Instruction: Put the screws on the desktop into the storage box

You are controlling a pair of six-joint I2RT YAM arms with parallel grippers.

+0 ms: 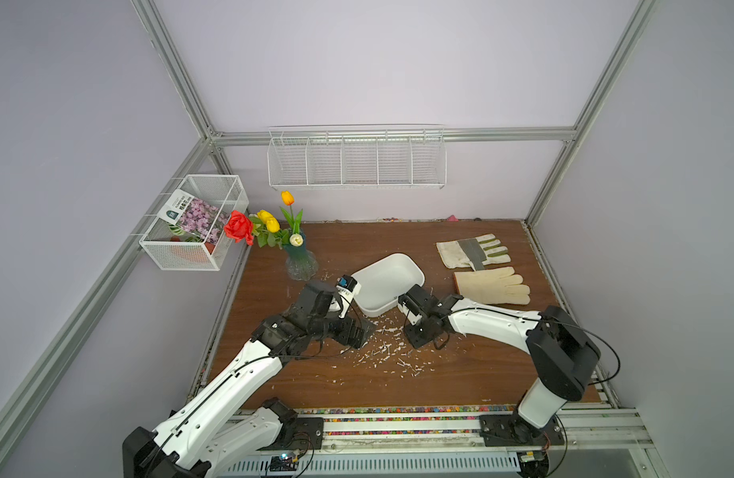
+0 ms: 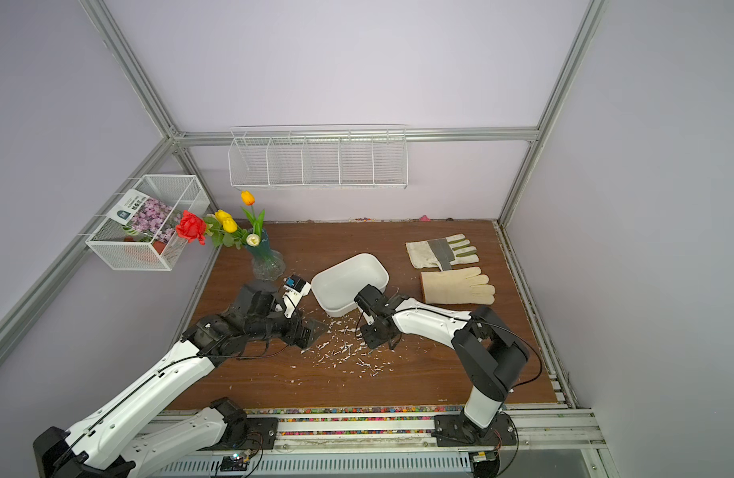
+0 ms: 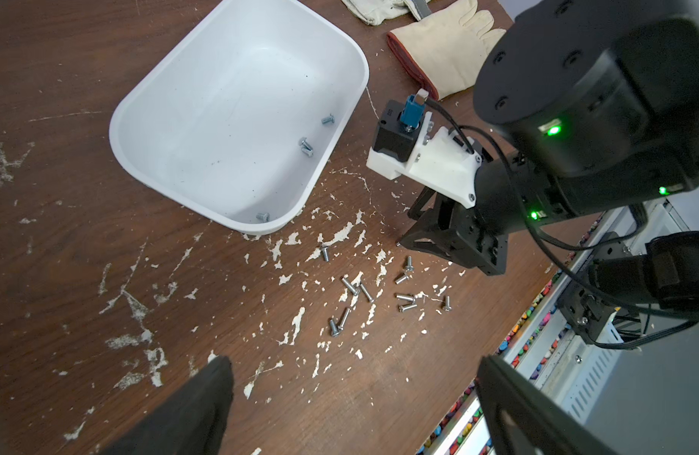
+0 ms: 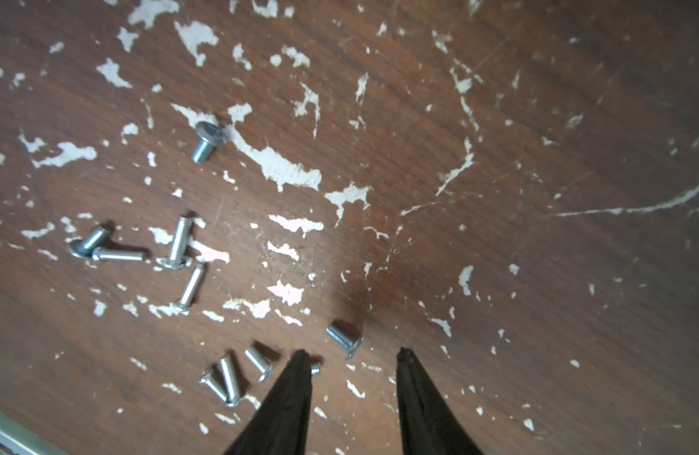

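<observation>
A white storage box (image 3: 212,106) stands on the wooden desk, with several small screws inside. Several loose silver screws (image 4: 178,241) lie among paint-chipped marks in front of it. My right gripper is low over them, fingers apart with nothing held; a short screw (image 4: 340,338) lies just beyond its fingertips. My left gripper hangs over the desk left of the right one, its fingers wide apart and empty, looking down on the box and screws.
A glass vase (image 1: 300,263) with flowers stands left of the box. Two work gloves (image 1: 492,285) lie at the right. Wire baskets (image 1: 356,159) hang on the back and left rails. The back of the desk near the box is clear.
</observation>
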